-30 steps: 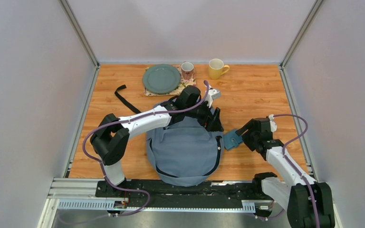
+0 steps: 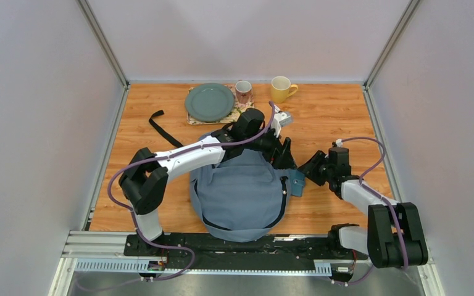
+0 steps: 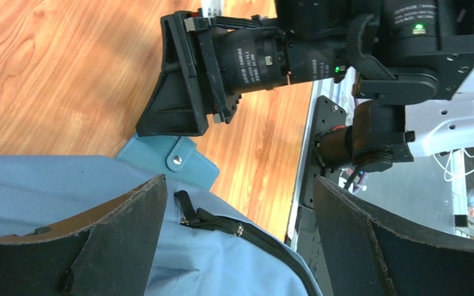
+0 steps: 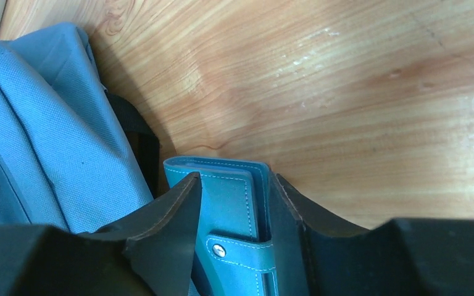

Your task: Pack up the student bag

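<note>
The grey-blue bag (image 2: pixel 239 194) lies on the table, its black zipper (image 3: pixel 247 231) showing along the side. Against its right side rests a teal wallet (image 4: pixel 231 209) with a snap strap, partly hidden by the bag and gripper in the top view. My right gripper is at the wallet's end, fingers part open. One finger (image 4: pixel 281 216) is along the wallet's right edge, while the other covers part of its left side; firm contact is unclear. Above the bag's upper right, my left gripper stands open with nothing between its fingers.
A grey-green plate (image 2: pixel 210 102) and a patterned cup (image 2: pixel 243 92) sit on a floral tray (image 2: pixel 192 117) at the back. Beside them stands a yellow mug (image 2: pixel 281 89). A black strap (image 2: pixel 163 131) extends left of the bag. Table space behind the right gripper is clear.
My right gripper has moved left and slightly up in the top view, closer to the bag. The wallet has turned and sits more upright along the bag's side. The left arm shifted only slightly.
</note>
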